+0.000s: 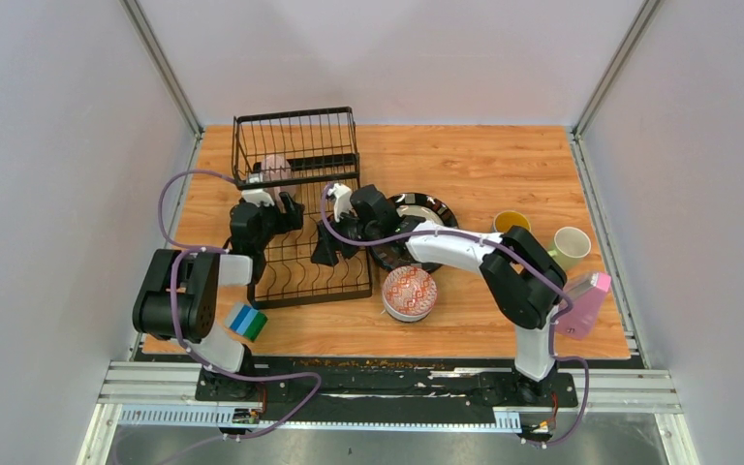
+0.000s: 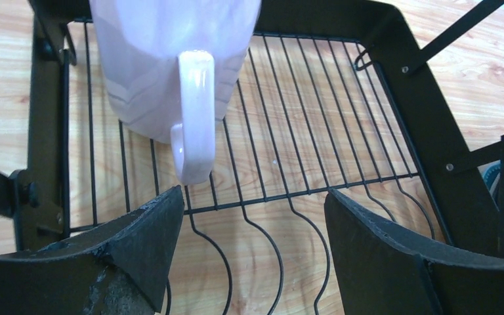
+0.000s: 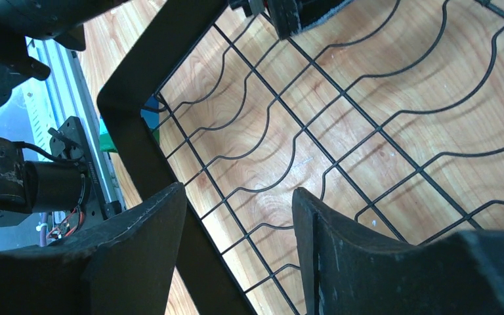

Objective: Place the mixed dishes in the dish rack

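Observation:
A black wire dish rack stands left of centre. In its back part sits a pale pink mug, handle toward my left gripper. The left gripper is open below the mug, nothing between its fingers. My right gripper is open over the rack's lower wires, also empty. To the right are a black-rimmed plate with a light dish, stacked patterned bowls, a yellow cup and a pale green mug.
A blue and green block lies in front of the rack. A pink jug-like object is at the front right. The back right of the table is clear.

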